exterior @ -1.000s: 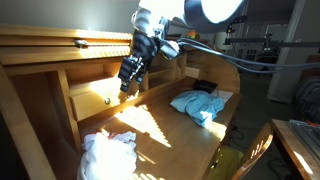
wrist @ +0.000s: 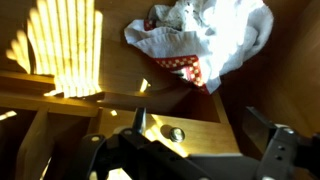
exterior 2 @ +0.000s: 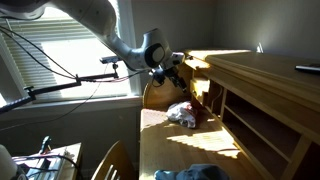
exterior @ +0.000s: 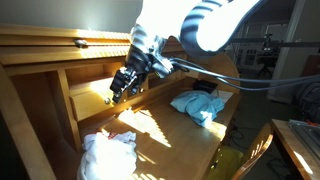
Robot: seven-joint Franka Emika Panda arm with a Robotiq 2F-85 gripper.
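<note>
A small wooden drawer with a shiny round metal knob sits in the desk's hutch. My gripper is open, its fingers spread on either side of the knob in the wrist view, with nothing between them. In exterior view 1 the gripper hangs just in front of the drawer, above the desktop. How far the fingertips are from the knob I cannot tell. A white cloth with a red patterned part lies crumpled on the desk, near the drawer.
A blue cloth and a dark item lie farther along the desk. The hutch's shelf runs above and behind the gripper. Sunlit, bare desktop lies between the two cloths. A chair stands at the front.
Over the last second my gripper has moved left and slightly down in exterior view 1, closer to the drawer front. Drawer and cloths look unmoved.
</note>
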